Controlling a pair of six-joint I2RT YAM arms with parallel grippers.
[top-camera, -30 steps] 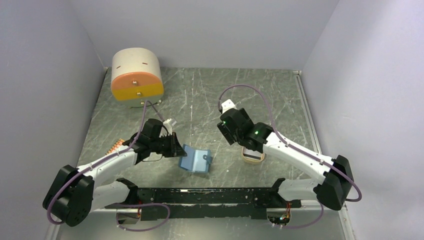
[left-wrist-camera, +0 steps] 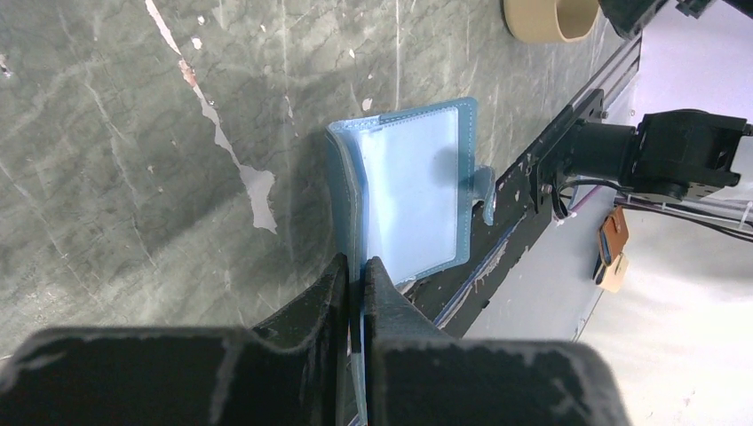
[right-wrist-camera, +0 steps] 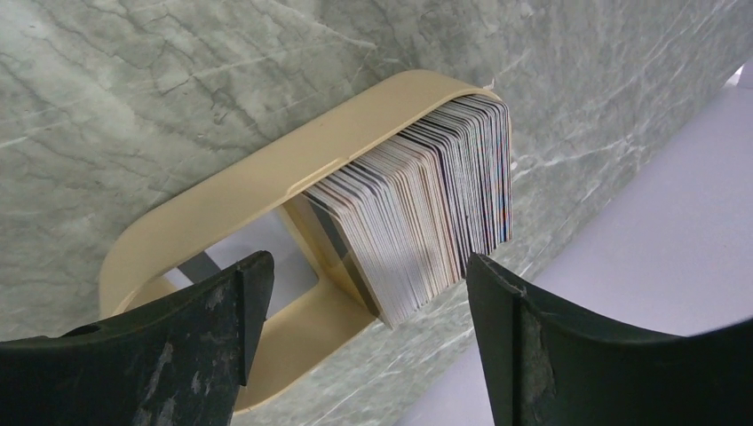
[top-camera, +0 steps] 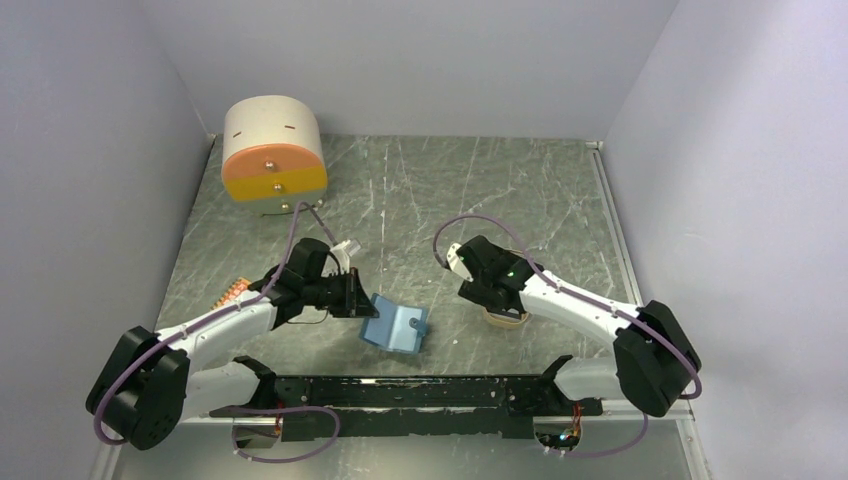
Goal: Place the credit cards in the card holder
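A light-blue card holder lies spread open near the table's front edge, its clear sleeve facing up. My left gripper is shut on the holder's folded edge. In the right wrist view, a tight row of cards stands on edge in one part of a beige container. A single pale card lies flat in its other part. Over the container, my right gripper has its fingers well apart, with nothing gripped between them. From the top view, the right arm covers much of the container.
A toy cabinet with an orange and a yellow drawer stands at the back left. An orange patterned item lies beside the left arm. Bare marble tabletop spans the middle and back.
My right gripper has come down and toward the front right, onto the beige container. The left gripper and the held card holder have shifted very slightly to the right.
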